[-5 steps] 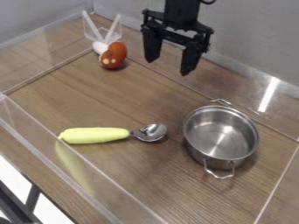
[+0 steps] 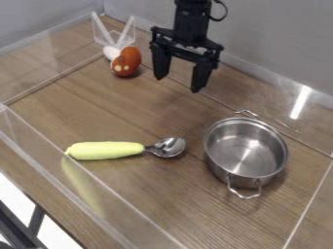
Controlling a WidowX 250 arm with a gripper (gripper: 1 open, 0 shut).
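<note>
My black gripper (image 2: pixel 185 64) hangs at the top centre of the camera view, open, its two fingers apart with nothing seen between them. Below it on the wooden surface lie a yellow-handled spoon (image 2: pixel 107 150), left of centre, and a steel pot (image 2: pixel 244 156) with two handles at the right. A red-brown round toy (image 2: pixel 127 61) with a white, leafy or rabbit-ear-like part sits at the upper left, left of the gripper.
Pale walls (image 2: pixel 274 39) border the surface at the back. The middle and left of the wooden surface (image 2: pixel 117 112) are clear except for the spoon and the toy.
My gripper has moved slightly down and left in the view, looking a little smaller. The spoon, pot and toy have not moved.
</note>
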